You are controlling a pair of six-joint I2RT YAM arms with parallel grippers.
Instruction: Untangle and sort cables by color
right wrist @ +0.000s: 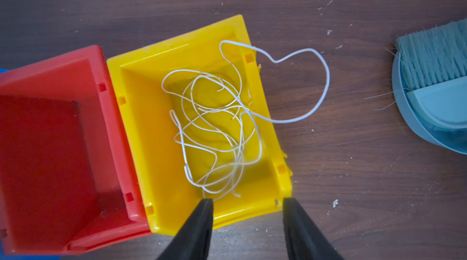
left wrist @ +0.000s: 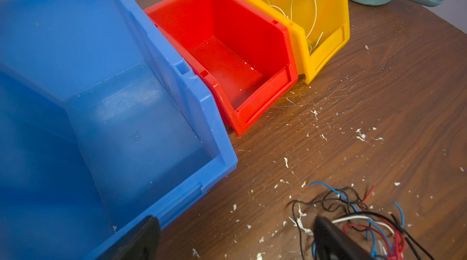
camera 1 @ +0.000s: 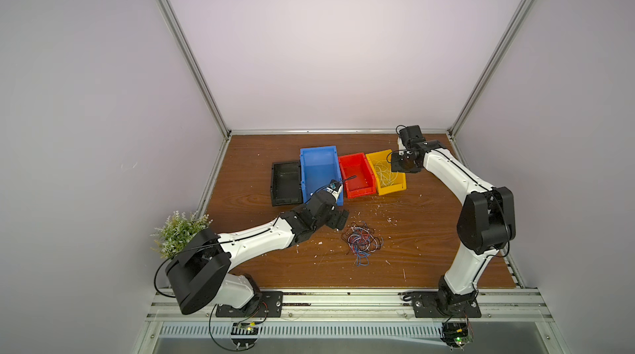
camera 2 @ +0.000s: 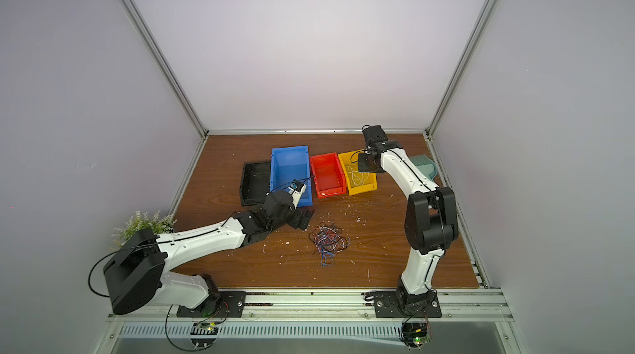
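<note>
White cables (right wrist: 238,150) lie coiled in the yellow bin (right wrist: 133,138), and one loop hangs out over its right wall. Above the bin's near edge my right gripper stands part open, its fingers apart and nothing visible between them. A tangle of black, red, blue and white cables (camera 1: 362,240) rests on the table in front of the bins. My left gripper is open between the blue bin (left wrist: 214,177) and that tangle, with tabletop and a bit of the tangle's edge showing between its fingers. The red bin (left wrist: 267,114) shows no cable inside.
A black bin (camera 1: 286,183) stands left of the blue one. To the right of the yellow bin sits a teal dustpan with a brush (right wrist: 433,90). Small white scraps (left wrist: 361,135) litter the wooden table (left wrist: 403,104), whose right front area is otherwise clear.
</note>
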